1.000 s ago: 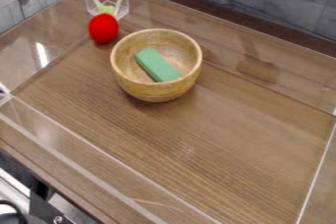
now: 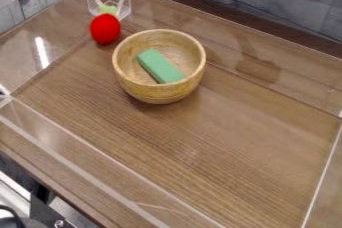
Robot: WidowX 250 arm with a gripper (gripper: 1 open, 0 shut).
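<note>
A wooden bowl [image 2: 159, 82] sits near the middle of the table, with a green block [image 2: 160, 64] lying in it. To its upper left is a red round object [image 2: 104, 29]. Behind that is a small pale green and white object [image 2: 107, 6]. The dark gripper is at the top edge, left of centre and above these things, mostly cut off by the frame; whether it is open or shut is not clear.
The wooden table [image 2: 214, 162] is clear in front of the bowl and to its right. A wall or raised edge runs along the back, and dark cables show at the lower left corner.
The dark gripper at the top has shifted left and is further into frame than about a second ago. The objects on the table have not visibly moved.
</note>
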